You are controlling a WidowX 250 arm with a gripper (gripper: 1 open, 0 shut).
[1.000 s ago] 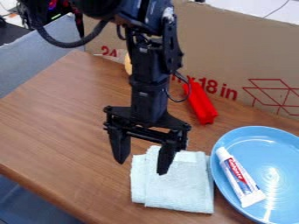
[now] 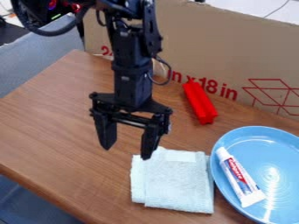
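Observation:
My black gripper [image 2: 126,143] hangs over the wooden table near its middle, fingers apart and pointing down, with nothing between them. Below and right of it lies a folded white cloth [image 2: 176,185]. At the right is a blue plate [image 2: 281,171] with a white toothpaste tube [image 2: 239,178] lying on it. A red object [image 2: 200,102] lies behind the gripper to the right, near the cardboard.
A cardboard panel [image 2: 233,52] stands along the back of the table. The wooden table [image 2: 52,131] is clear on the left. Its front-left edge borders a dark blue area below.
Since a second ago my gripper has moved left and up, off the cloth's upper edge.

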